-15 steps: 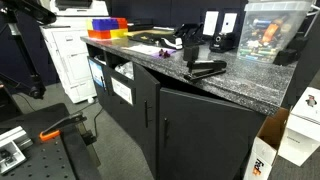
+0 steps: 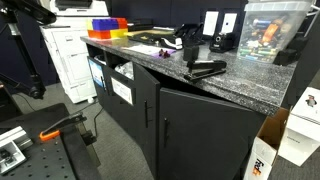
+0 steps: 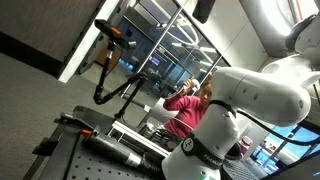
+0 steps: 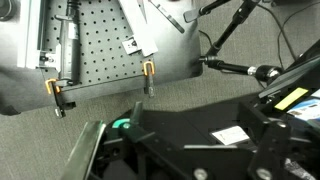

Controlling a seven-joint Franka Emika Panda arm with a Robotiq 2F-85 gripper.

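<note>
My gripper shows at the bottom of the wrist view, its two dark fingers spread wide apart. Only floor and dark surface appear in the gap between them. Ahead of it lies the edge of a perforated metal table (image 4: pixel 105 62) with orange-and-black clamps (image 4: pixel 149 70). In exterior view 1 a black cabinet (image 2: pixel 205 135) stands under a speckled counter (image 2: pixel 225 85), one door swung outward. The gripper is out of sight in that view. Exterior view 2 has the white arm (image 3: pixel 240 110) close up, with no clear sight of the fingers.
Coloured blocks (image 2: pixel 108 27), a black tool (image 2: pixel 204 69) and a clear bin (image 2: pixel 272 32) of colourful pieces rest on the counter. A white carton (image 2: pixel 300 130) stands at the right. Open floor (image 2: pixel 120 145) lies between table and cabinet.
</note>
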